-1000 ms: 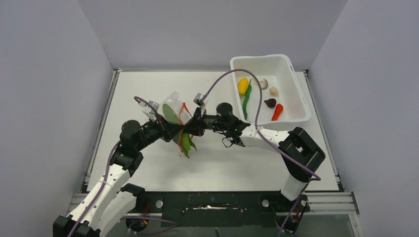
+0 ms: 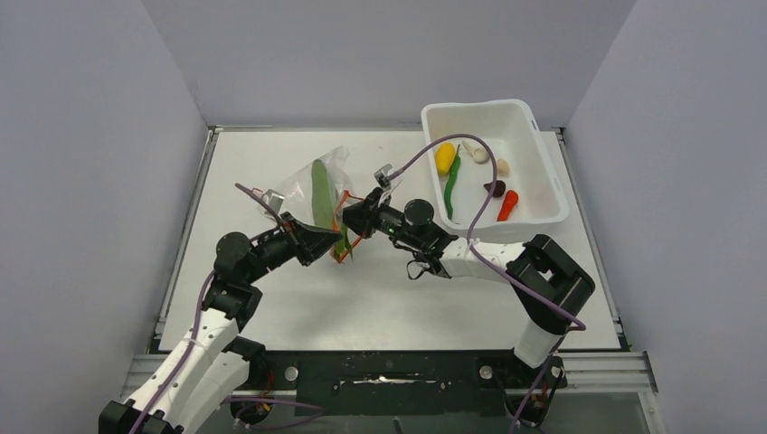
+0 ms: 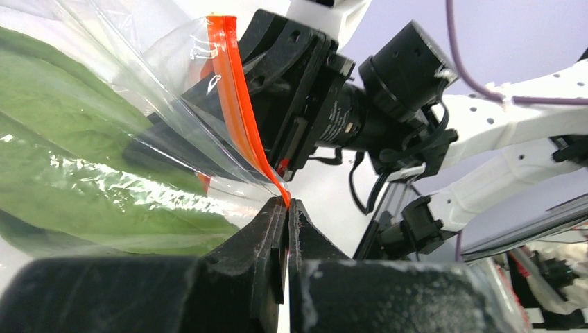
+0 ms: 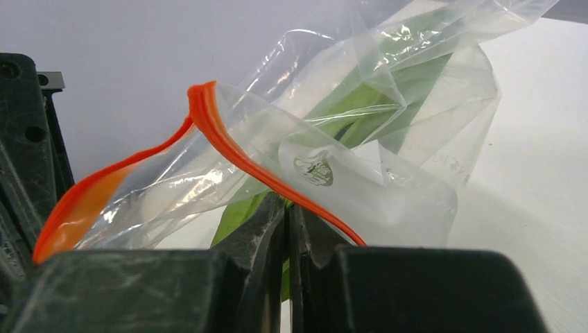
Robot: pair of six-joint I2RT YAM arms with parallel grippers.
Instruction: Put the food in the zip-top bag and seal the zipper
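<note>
The clear zip bag with its orange zipper lies at the middle left of the table, its mouth toward the front. A long green vegetable fills much of it, with leafy ends near the orange edges. My left gripper is shut on the orange edge at the mouth. My right gripper is shut with green leaf between and beside its fingertips, at the mouth where the orange strip crosses close by. Film and fingers partly hide that grip.
A white bin at the back right holds a yellow item, a green pepper, a red pepper and small pieces. The front middle of the table is clear. Both grippers are close together.
The green vegetable has moved away from the front, deeper into the bag, and its leafy ends stick out less. The right gripper has shifted toward the back; the left gripper has moved up and toward the front.
</note>
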